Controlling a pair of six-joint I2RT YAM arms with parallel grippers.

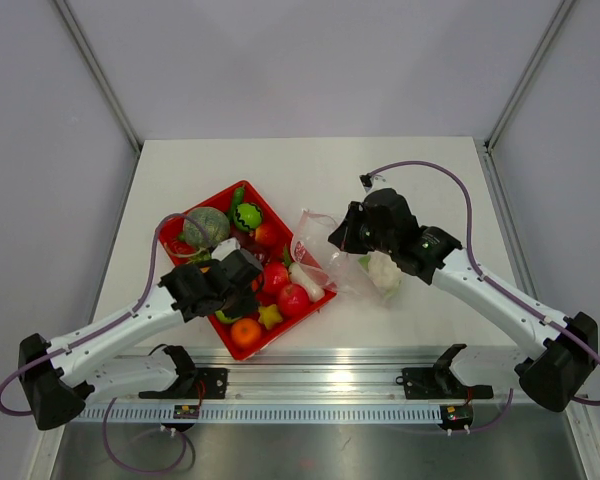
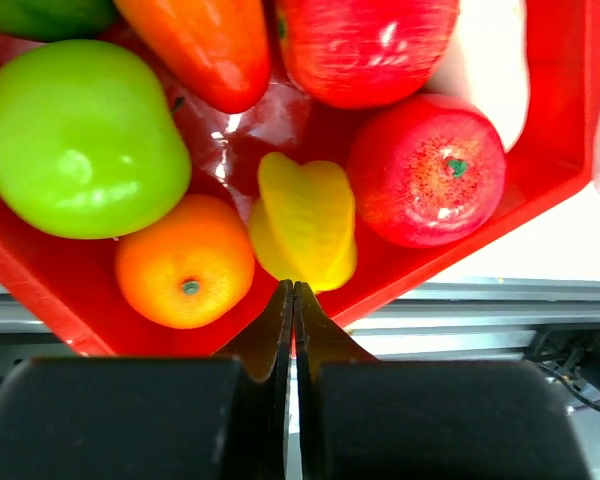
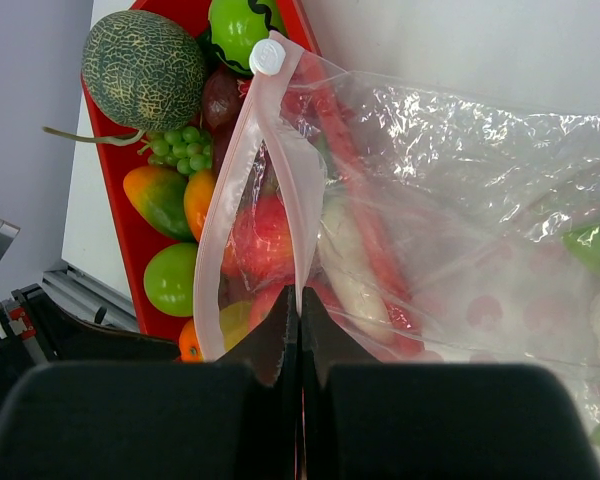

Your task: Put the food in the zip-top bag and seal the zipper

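My left gripper is shut over the red tray (image 2: 560, 80), nothing showing between its fingers, its tips just below a yellow star fruit (image 2: 305, 220). An orange (image 2: 185, 262), green apple (image 2: 80, 140) and red apple (image 2: 425, 172) lie around it. My right gripper is shut at the pink zipper edge of the clear zip bag (image 3: 450, 170), whose mouth rises between tray and bag body; whether film sits between its fingers is hard to tell. A pale food (image 1: 384, 272) with green leaves lies in or under the bag.
The tray holds more produce, including a melon (image 3: 140, 75), grapes (image 3: 180, 150) and a long white vegetable (image 1: 307, 282). The white table (image 1: 430, 160) is clear at the back and around the right arm's far side.
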